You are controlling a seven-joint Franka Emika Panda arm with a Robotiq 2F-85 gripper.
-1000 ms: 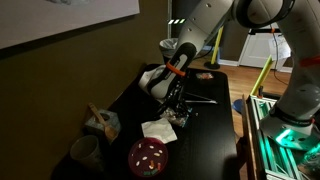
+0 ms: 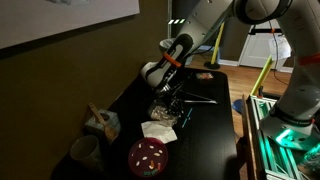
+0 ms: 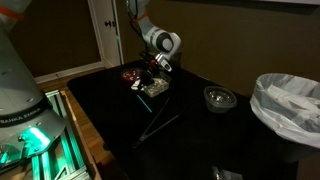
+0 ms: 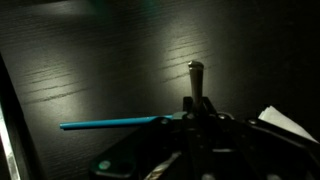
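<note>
My gripper is shut on a slim metallic piece, seen as a handle-like end jutting above the fingers in the wrist view; what the rest of it is stays hidden. A thin blue stick lies on the dark table to the left of the fingers, its right end hidden behind the gripper. In exterior view 2 the blue stick lies in front of a clear tray-like container, and the gripper is above and behind that container, too dark there for detail.
A white napkin and a red plate with small pieces lie close by. Long dark utensils rest on the table, with a glass bowl and a lined bin beyond. The near table is mostly bare.
The arm has shifted slightly, with its wrist a little higher and tilted differently over the container. The blue stick shows more clearly beside the container now. The napkin and plate have stayed put.
</note>
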